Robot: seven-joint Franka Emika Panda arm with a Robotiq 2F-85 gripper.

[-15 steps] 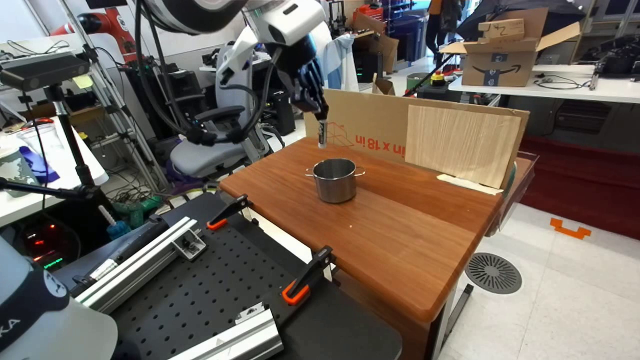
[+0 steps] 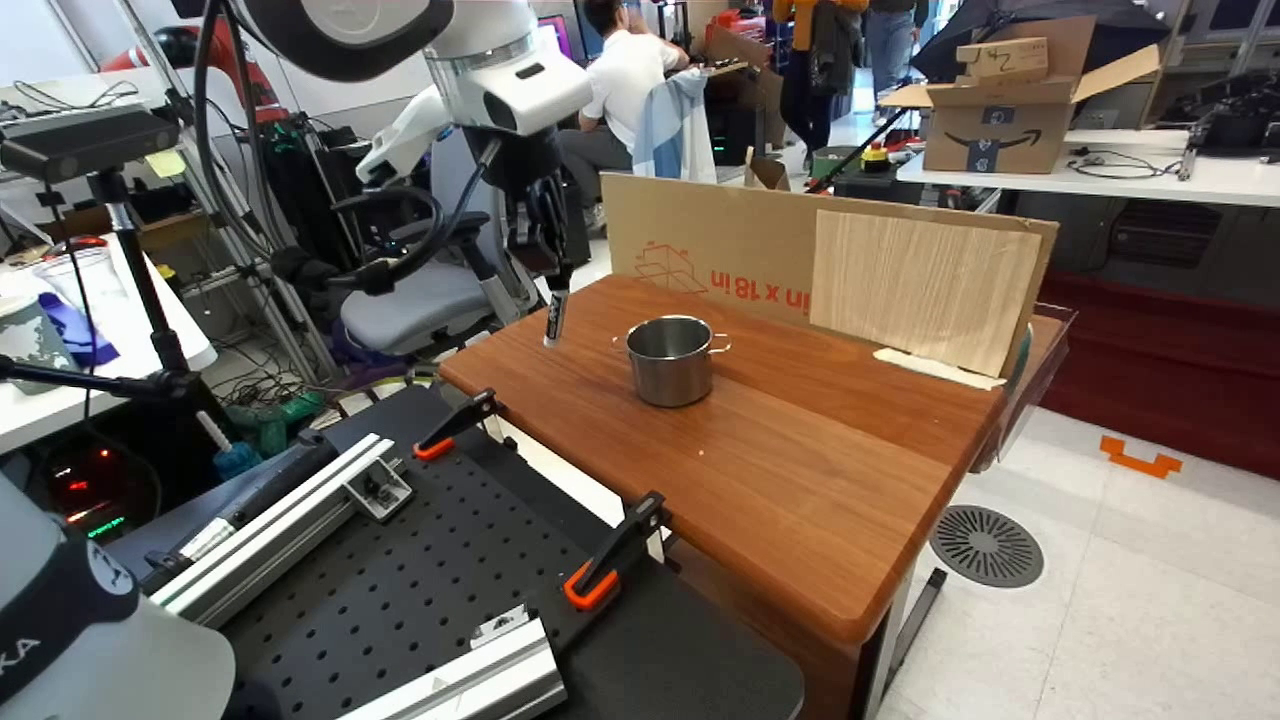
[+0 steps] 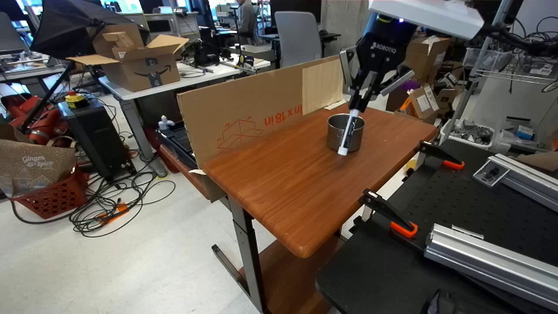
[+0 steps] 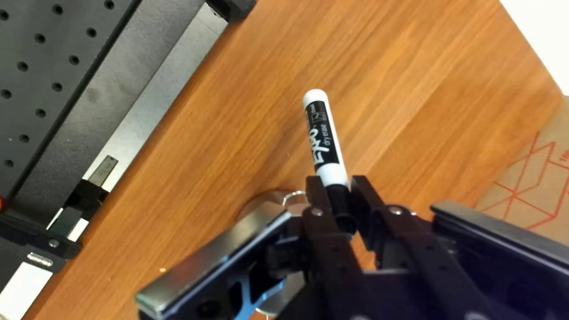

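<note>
Shut on the black cap end of a white-and-black Expo marker [image 4: 323, 133], my gripper holds it with the white end sticking out beyond the fingers. In exterior view 1 the marker [image 2: 555, 317] points downward to the left of a steel pot [image 2: 672, 364], apart from it and seemingly above the tabletop. From exterior view 2, the marker [image 3: 347, 133] crosses in front of the pot [image 3: 357, 137]. That pot stands upright on the wooden table; in the wrist view, my gripper hides most of it.
Cardboard [image 2: 708, 246] lines the far side of the brown table [image 2: 792, 480]. Clamps with orange pads [image 2: 594, 586] sit by the near edge, beside a black perforated board [image 2: 408, 600]. The tabletop right of the pot is clear in exterior view 1.
In exterior view 1, my gripper has moved left and somewhat lower with the marker, from behind the pot to its left. The pot stands where it was.
</note>
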